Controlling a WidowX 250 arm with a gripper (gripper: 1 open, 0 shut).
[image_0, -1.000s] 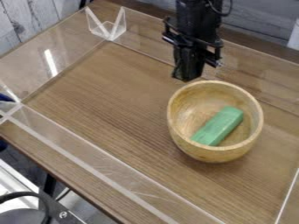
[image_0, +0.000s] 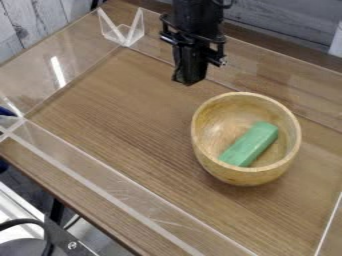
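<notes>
A pale wooden bowl (image_0: 214, 160) sits on the wooden table right of centre, with a green oblong object (image_0: 249, 144) lying in it. My black gripper (image_0: 187, 74) hangs above and behind the bowl, toward the top centre, and looks shut, with nothing visible between its fingers.
The wooden table (image_0: 107, 140) is clear on the left and in front. Clear plastic pieces (image_0: 122, 30) stand at the back left. Black cables lie at the lower left corner, beside the table's edge.
My gripper has moved left and a little up, away from over the bowl's back rim. The bowl and green object have not visibly moved.
</notes>
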